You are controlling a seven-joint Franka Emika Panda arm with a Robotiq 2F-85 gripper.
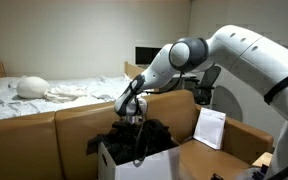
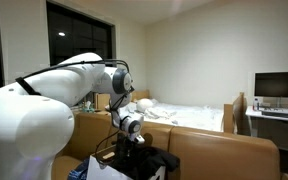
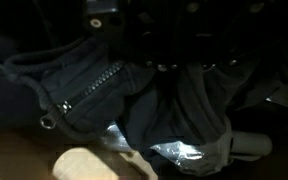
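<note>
A dark garment (image 1: 156, 134) lies heaped in and over the rim of a white box (image 1: 162, 167). My gripper (image 1: 136, 120) points down into this cloth, shut on a fold of it. In the wrist view the fabric (image 3: 174, 110) hangs from the gripper, with a metal zipper (image 3: 92, 86) showing; the fingertips are in deep shadow. From the other side, the same dark cloth (image 2: 162, 157) bunches around the low gripper.
Below the cloth lie a clear plastic item (image 3: 189, 155) and a pale rounded object (image 3: 82, 165). A brown sofa back (image 1: 79, 135) stands close behind the box. A white sheet (image 1: 210, 127) leans on the sofa to the right.
</note>
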